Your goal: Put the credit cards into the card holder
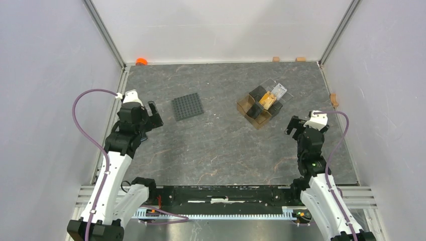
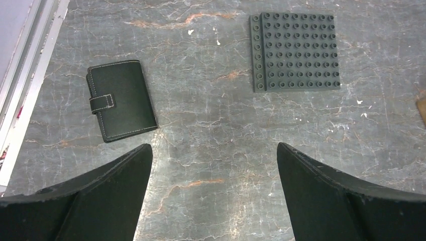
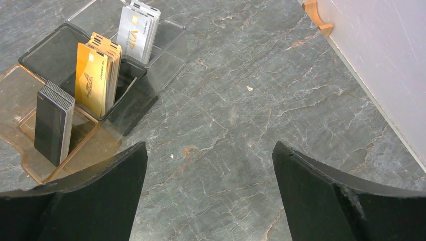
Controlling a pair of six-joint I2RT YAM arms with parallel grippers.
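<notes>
A black card holder (image 2: 123,100) with white stitching and a strap clasp lies flat and closed on the table in the left wrist view; the left arm mostly hides it from above. Three stacks of cards stand in a row of plastic boxes: black cards (image 3: 51,123) in an amber box, gold cards (image 3: 93,75) in a dark box, silver cards (image 3: 136,32) in a clear one. My left gripper is open above the table, beyond the holder's right side. To the right of the boxes, my right gripper hangs open over bare table.
A grey studded plate (image 2: 301,52) lies left of the table's middle. The table centre (image 1: 216,150) is clear. Small orange wedges (image 3: 317,17) sit along the right wall, and an orange round thing (image 1: 141,62) is at the far left corner.
</notes>
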